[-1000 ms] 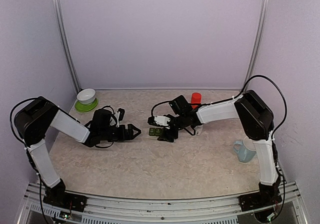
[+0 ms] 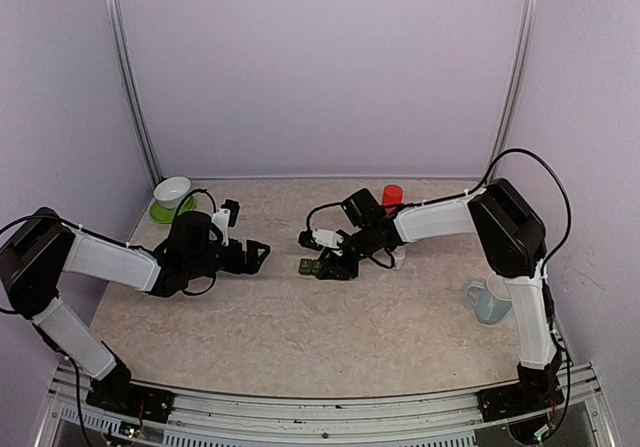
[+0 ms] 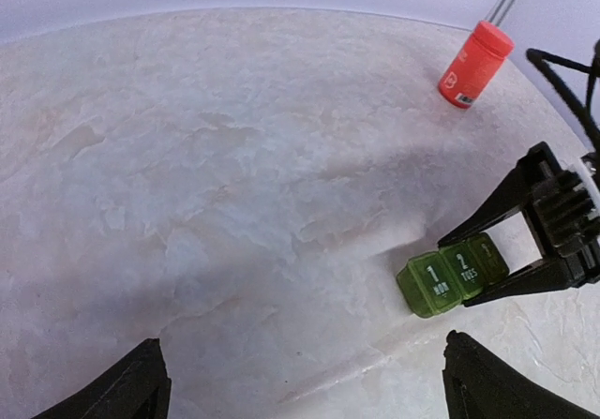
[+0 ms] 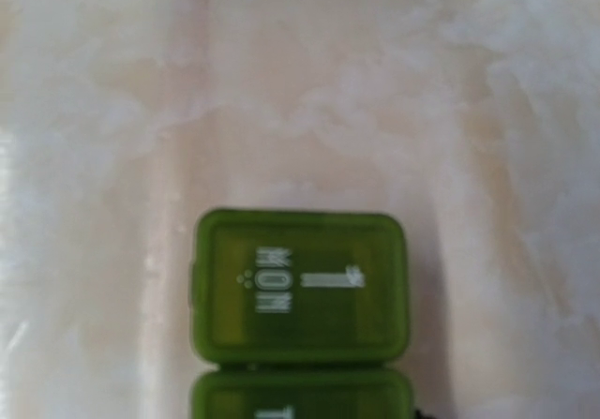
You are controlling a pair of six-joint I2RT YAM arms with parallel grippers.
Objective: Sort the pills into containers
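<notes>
The green pill organizer (image 3: 431,283) with lids marked 1 MON and 2 TUES lies at table center (image 2: 309,267) in the top view. My right gripper is shut on it from the right; in the right wrist view the MON lid (image 4: 300,286) fills the lower middle, the fingers hidden. My left gripper (image 2: 255,257) stands open to the left of the organizer, nothing between its fingers. No loose pills are visible.
A red bottle (image 2: 392,194) stands behind the right arm, a white item partly hidden near it. A white bowl (image 2: 173,189) and green plate (image 2: 162,213) sit back left, a blue mug (image 2: 489,305) at right. The front middle is clear.
My left gripper has drawn back leftward and slightly tilted. The organizer has shifted very little.
</notes>
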